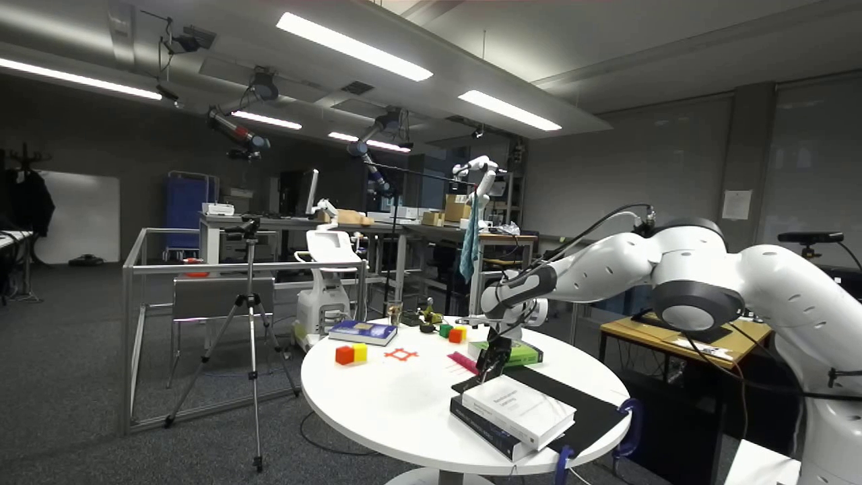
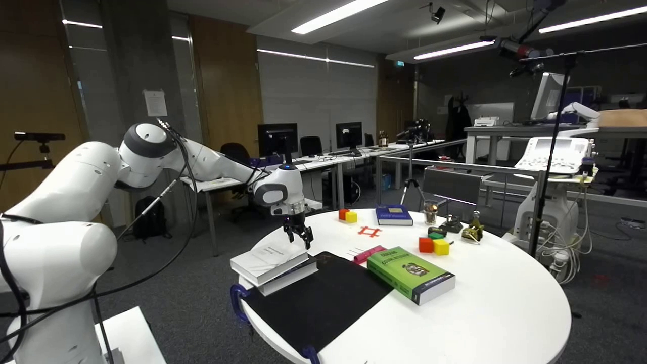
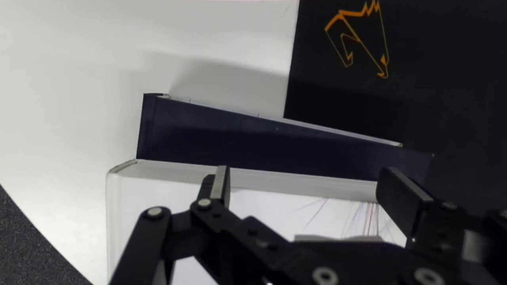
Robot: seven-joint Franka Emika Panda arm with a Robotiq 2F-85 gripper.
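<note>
A white book (image 1: 521,408) rests on a dark blue book (image 1: 483,427) near the table's front edge, offset so a strip of the dark cover shows in the wrist view. My gripper (image 1: 487,373) points down at the stack's far edge. From the wrist, the gripper is open, its two fingers (image 3: 404,187) well apart over the far edge of the white book (image 3: 161,190). The dark cover (image 3: 266,147) is exposed just beyond the fingertips. Whether the fingers touch the white book is unclear.
A black mat (image 2: 327,303) lies beside the stack. Farther off are a green book (image 2: 412,273), a pink object (image 2: 368,254), a blue book (image 2: 393,215) and several coloured cubes (image 2: 433,245). Blue clamps (image 2: 238,302) grip the table edge. The table's left part in exterior view 1 holds a blue book, cubes and a red frame.
</note>
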